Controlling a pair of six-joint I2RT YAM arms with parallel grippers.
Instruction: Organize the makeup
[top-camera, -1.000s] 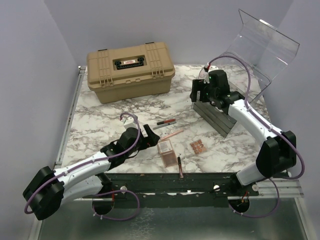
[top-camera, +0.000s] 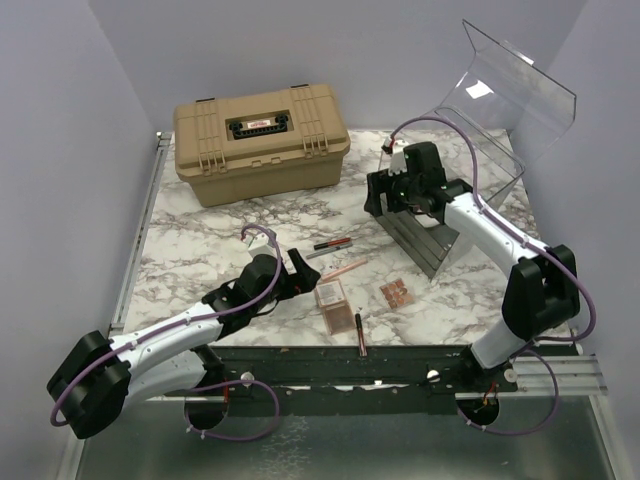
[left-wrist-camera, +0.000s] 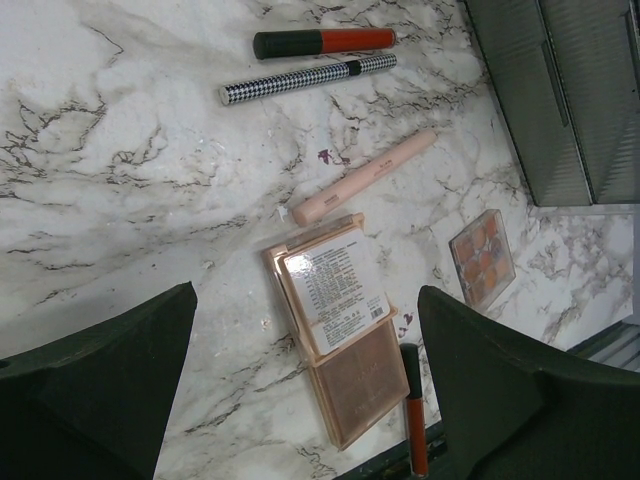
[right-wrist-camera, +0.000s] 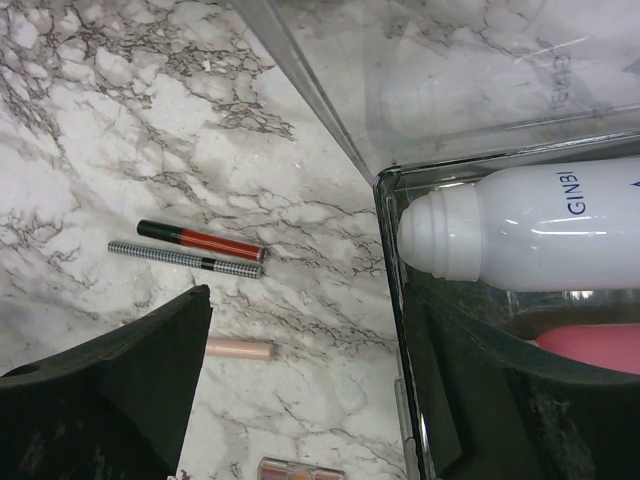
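My right gripper is over the near-left edge of the clear organizer, part open; in the right wrist view its fingers straddle that edge, beside a white bottle and a pink item. My left gripper hangs open above the loose makeup: red-dark tube, patterned pen, pink stick, two compacts, small palette and dark-red pencil.
A closed tan toolbox stands at the back left. The organizer's transparent lid is raised at the back right. Bare marble lies at the left.
My right gripper and the organizer with its lid have shifted leftward, slightly toward the front. The left arm has stayed in place.
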